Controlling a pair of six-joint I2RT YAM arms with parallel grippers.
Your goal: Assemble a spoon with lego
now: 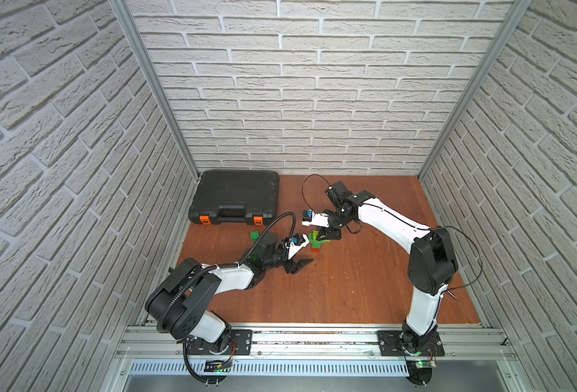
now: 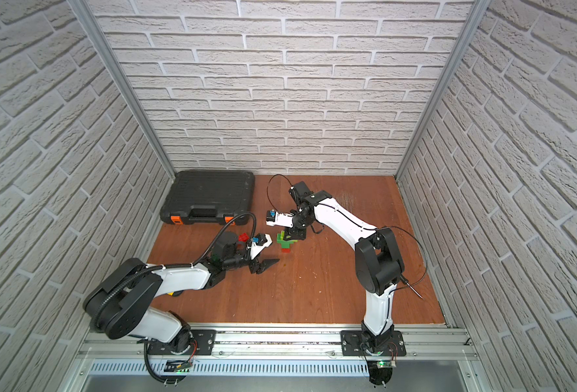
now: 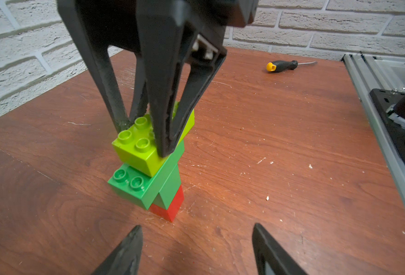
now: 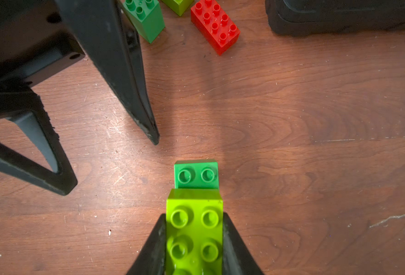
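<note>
A small brick stack stands on the table: a red brick (image 3: 171, 209) at the bottom, a green brick (image 3: 169, 188) over it and a longer green brick (image 3: 143, 187) across the top. My right gripper is shut on a lime-green brick (image 4: 194, 233), which sits over the upper green brick; whether it is fully pressed down I cannot tell. Two studs of that green brick stick out uncovered toward my left gripper. My left gripper stands open, with nothing between its fingers, low and left of the stack.
Loose bricks lie to the left: a red brick (image 4: 215, 25), a green brick (image 4: 147, 20) and a lime one (image 4: 179, 3). A black case (image 1: 234, 196) fills the back left. A screwdriver (image 3: 285, 65) lies far right. The table's right half is mostly clear.
</note>
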